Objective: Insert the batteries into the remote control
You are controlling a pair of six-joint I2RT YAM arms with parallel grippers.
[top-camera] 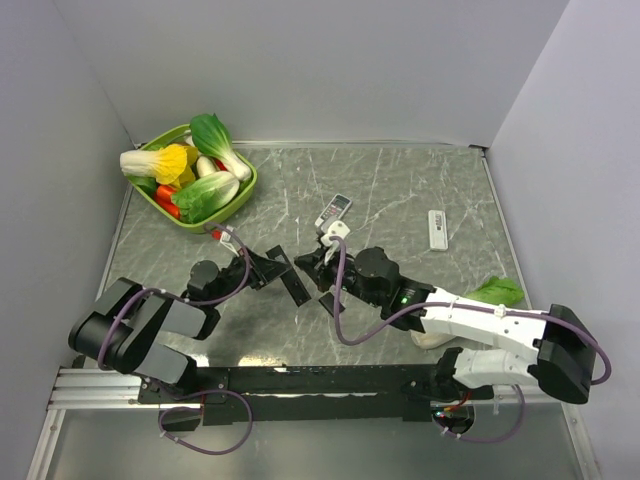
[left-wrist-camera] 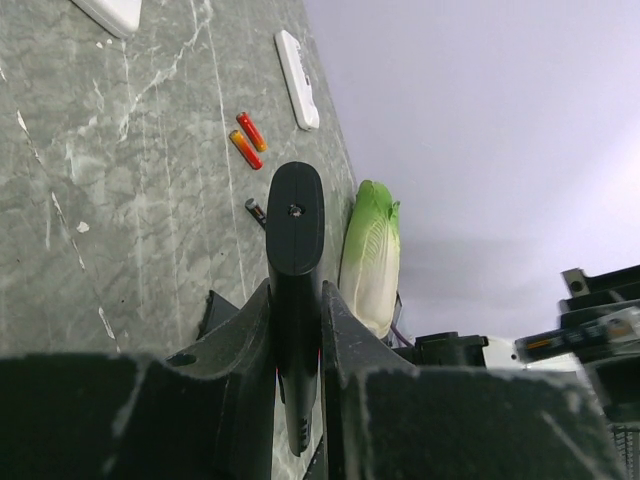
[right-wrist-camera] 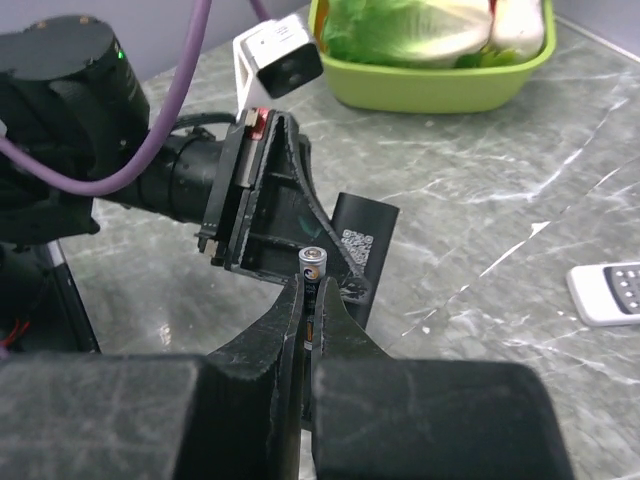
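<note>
A long black remote [top-camera: 294, 284] is held by my left gripper [top-camera: 272, 266], which is shut on it. In the left wrist view the black remote [left-wrist-camera: 295, 215] points end-on toward the camera, so its battery bay cannot be made out. My right gripper is shut on a small dark battery [right-wrist-camera: 312, 264], its silver end protruding from the fingertips. Seen from there, the remote [right-wrist-camera: 376, 222] stands just behind the battery, apart as far as I can tell. Another dark battery [left-wrist-camera: 256, 212] lies on the table. A flat black piece [top-camera: 326, 301], perhaps the cover, lies partly hidden below the right gripper.
Two red-and-orange batteries [left-wrist-camera: 245, 150] lie on the grey table. A grey-white remote [top-camera: 334, 209] and a white one [top-camera: 438, 230] lie farther back. A green basket [top-camera: 240, 207] of vegetables fills the back left. Leafy cabbage [top-camera: 497, 291] lies at right, partly behind the right arm.
</note>
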